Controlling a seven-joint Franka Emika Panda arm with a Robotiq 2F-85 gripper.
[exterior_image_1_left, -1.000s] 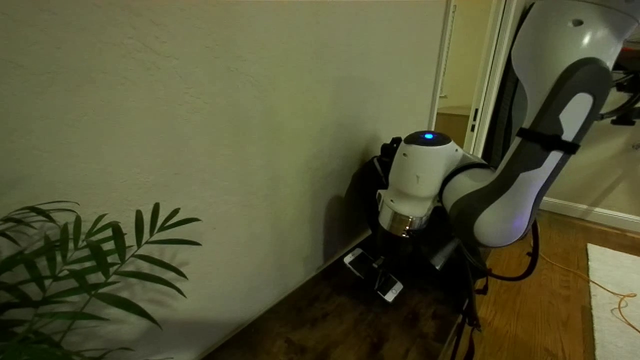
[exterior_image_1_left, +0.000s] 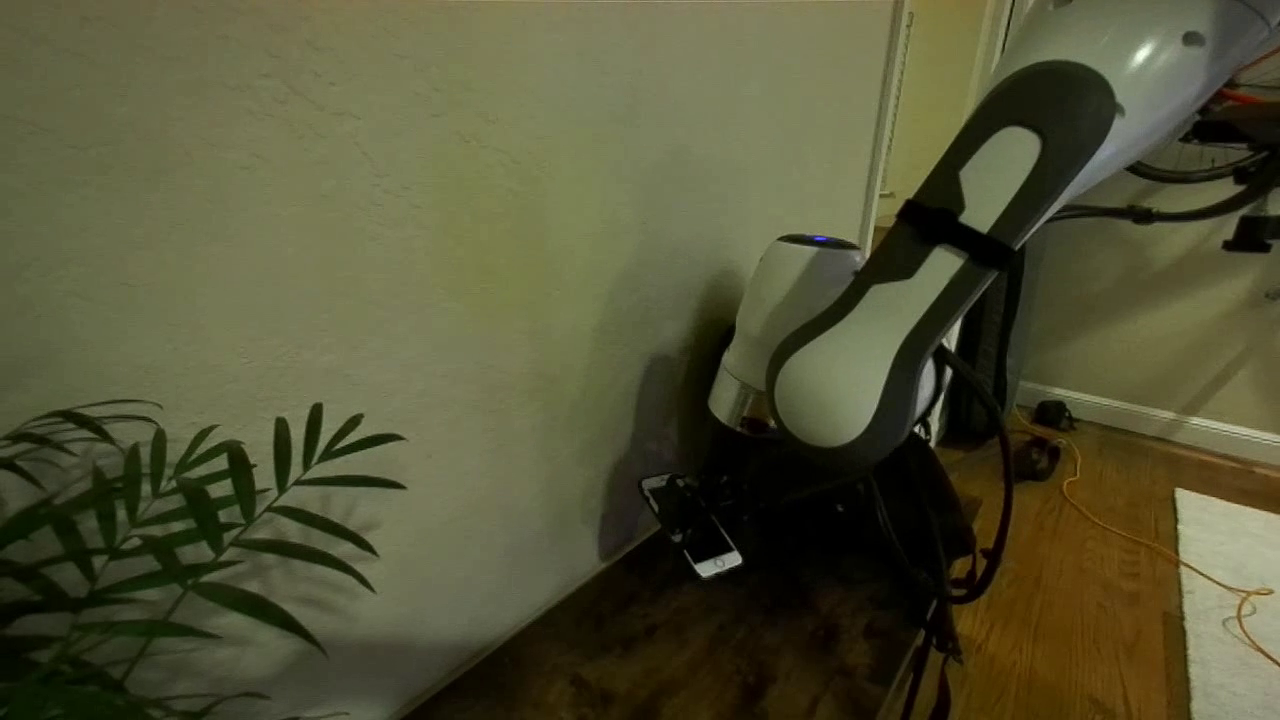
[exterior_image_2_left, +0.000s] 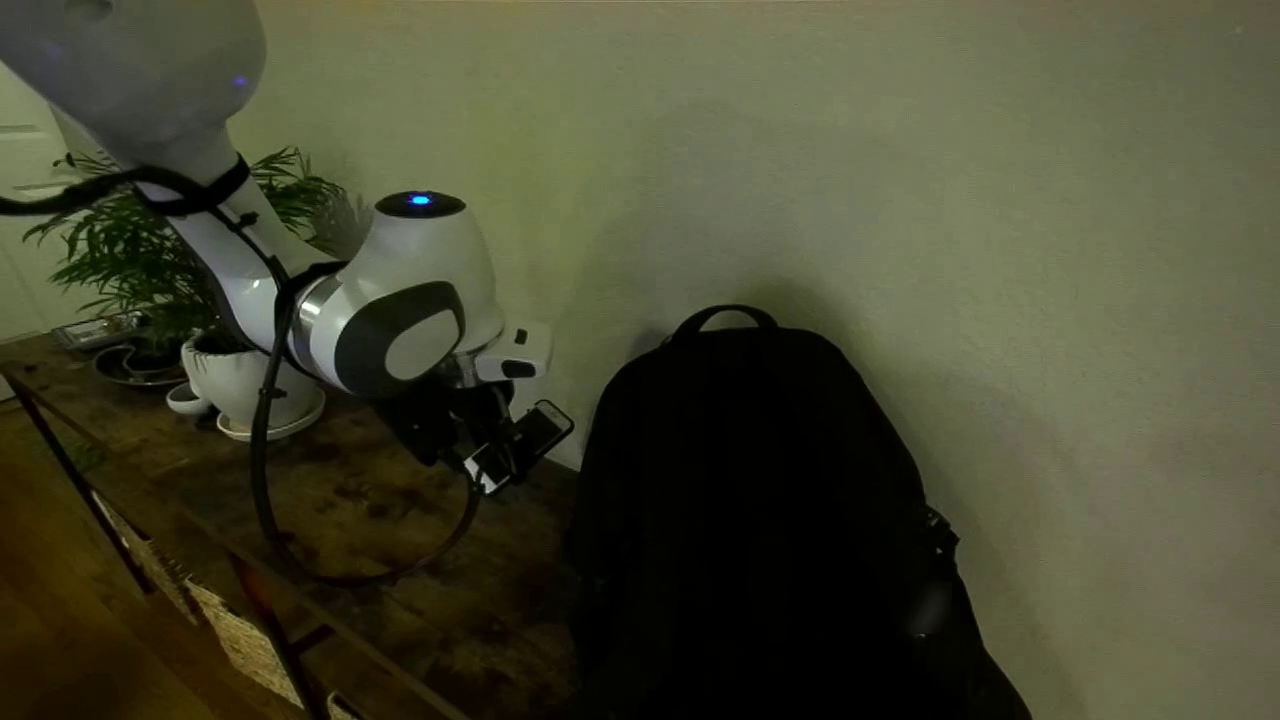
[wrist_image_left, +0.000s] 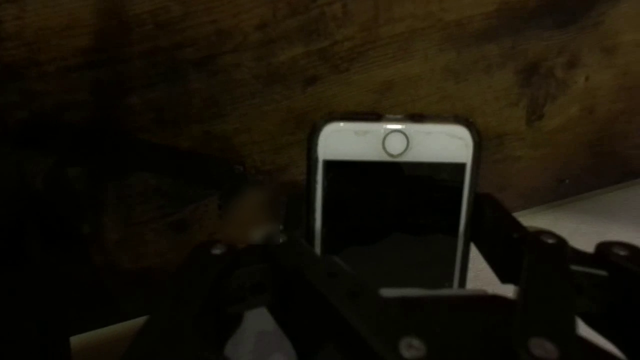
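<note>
A phone (wrist_image_left: 396, 143) with a white front, round home button and dark case stands between the fingers of my gripper, which is shut across its sides. Its screen is dark, and the gripper parts cover its lower portion in the wrist view. In exterior view 2 the phone (exterior_image_2_left: 546, 426) looks tilted and raised above the dark wooden table (exterior_image_2_left: 372, 516), close to the wall. From exterior view 1, the phone's white home-button end (exterior_image_1_left: 720, 563) points toward the table's front; the dark fingers cross its middle.
A large black backpack (exterior_image_2_left: 768, 516) stands at the table's right end against the wall (exterior_image_2_left: 1020, 240). A potted plant (exterior_image_2_left: 240, 378) occupies the other end. Bare tabletop lies between them. A black cable (exterior_image_2_left: 270, 480) loops from the arm.
In exterior view 1, the arm and phone have shifted left, toward the plant and slightly upward. The forearm swung left as well. The phone stays between the fingers.
</note>
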